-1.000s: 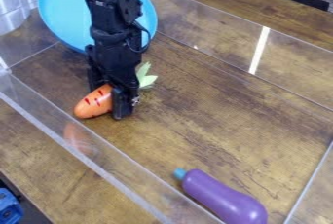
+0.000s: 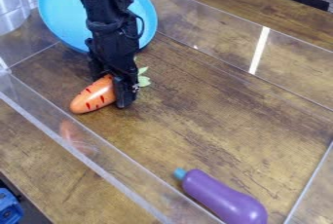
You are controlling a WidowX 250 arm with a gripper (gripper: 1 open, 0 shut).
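Observation:
My black gripper (image 2: 115, 90) is down on the wooden surface at the left, over an orange toy carrot (image 2: 93, 95) with dark stripes. Its fingers straddle the carrot near the leafy end, where pale green leaves (image 2: 143, 78) poke out to the right. Whether the fingers are closed on it I cannot tell.
A blue bowl (image 2: 62, 14) sits behind the gripper at the top left. A purple toy eggplant (image 2: 224, 199) lies at the bottom right. Clear plastic walls border the area. The middle and right of the surface are clear apart from the eggplant.
The gripper has shifted slightly about the carrot, and less of the green leaves shows now than before. The eggplant and bowl have not moved.

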